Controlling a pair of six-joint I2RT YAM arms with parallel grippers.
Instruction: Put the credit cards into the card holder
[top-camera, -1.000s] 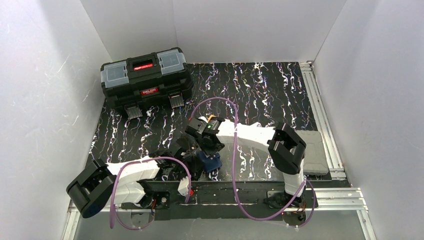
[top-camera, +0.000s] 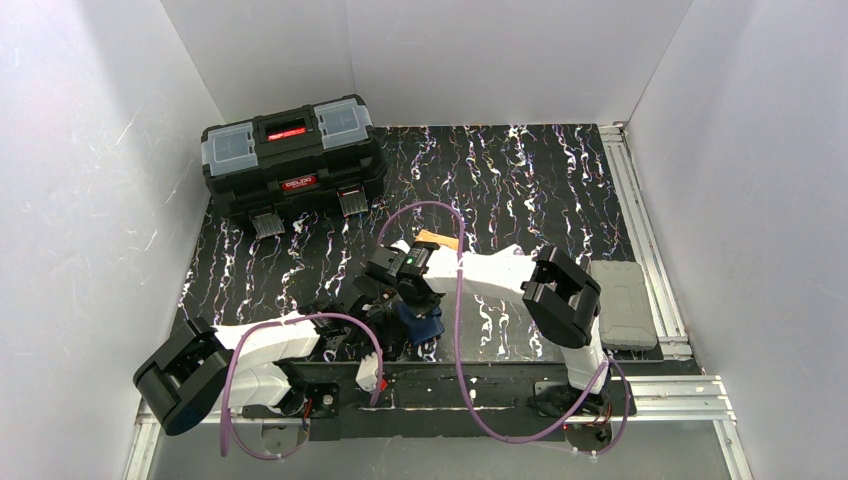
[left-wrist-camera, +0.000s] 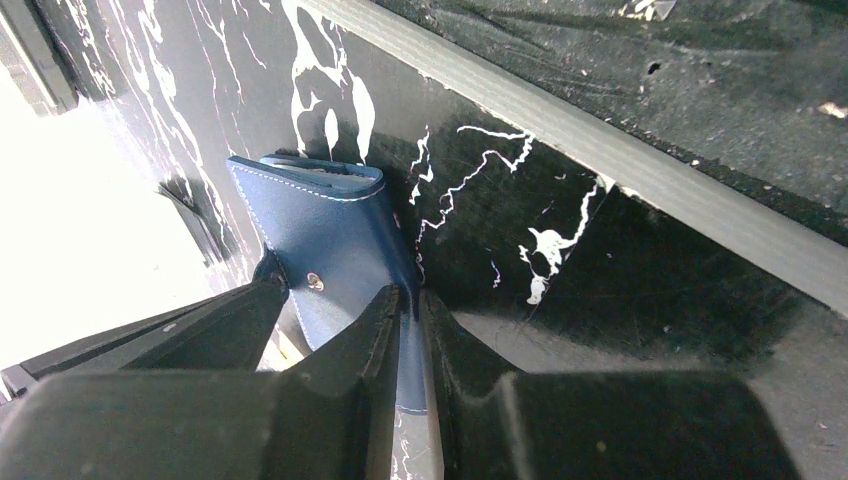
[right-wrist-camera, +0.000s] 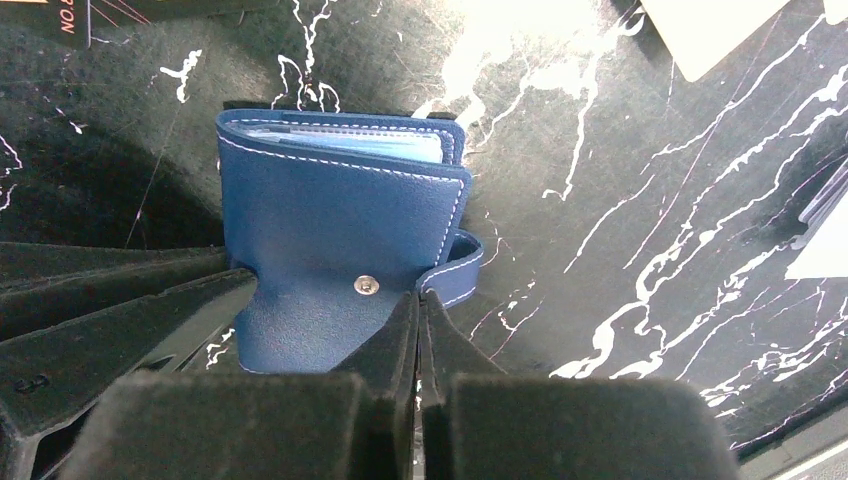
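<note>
The dark blue card holder (top-camera: 424, 330) (left-wrist-camera: 330, 235) (right-wrist-camera: 320, 240) lies on the black marbled table, its stitched opening showing a pale card edge (right-wrist-camera: 370, 143) inside. My left gripper is shut on one side edge of the holder; its fingers (right-wrist-camera: 243, 285) show at the holder's left in the right wrist view. Opposite, my right gripper is shut, its tips meeting the end of the closure strap (right-wrist-camera: 462, 275). Whether the strap is pinched between them I cannot tell. In the top view both grippers largely hide the holder.
A beige card (right-wrist-camera: 706, 30) and a white item (right-wrist-camera: 828, 242) lie on the table to the right; a yellow-orange piece (top-camera: 437, 239) shows behind the right arm. A black toolbox (top-camera: 295, 160) stands at the back left, a grey case (top-camera: 621, 305) at the right. The back right is clear.
My right arm has shifted slightly left and nearer the table's front edge, by the holder. The left arm and holder look almost unchanged.
</note>
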